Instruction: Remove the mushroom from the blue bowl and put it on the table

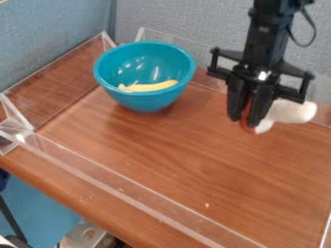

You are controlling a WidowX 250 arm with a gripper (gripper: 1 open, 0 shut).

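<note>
The black gripper (253,124) hangs at the right side of the camera view, shut on a mushroom. A white, rounded part of the mushroom (292,111) sticks out to the right of the fingers, and some red shows between them. Its remaining surface is hidden by the fingers. To the left stands the blue bowl (106,70), well apart from the gripper, with a yellow banana-like piece (149,86) inside it.
Bare brown table (181,160) fills the middle and front. Clear low walls (142,208) edge the table at the left and front. A grey panel (195,19) rises behind.
</note>
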